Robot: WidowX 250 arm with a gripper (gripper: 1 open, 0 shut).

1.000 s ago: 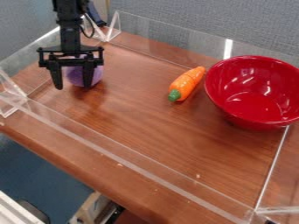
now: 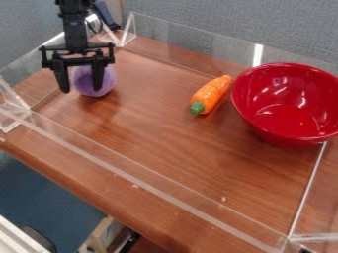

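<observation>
At the upper left, my black gripper (image 2: 79,65) hangs over a round purple object (image 2: 99,85), its fingers reaching down around the object's top and left side. Whether the fingers grip it is hard to tell. An orange carrot (image 2: 211,95) with a green end lies right of the centre, and a large red bowl (image 2: 284,114) sits at the right.
The wooden surface (image 2: 165,158) is ringed by low clear walls, close to my gripper on the left. Its middle and front are bare. Blue floor shows at the lower left.
My gripper has risen slightly over the last second, and more of the purple object shows beneath it. The carrot and bowl are unchanged.
</observation>
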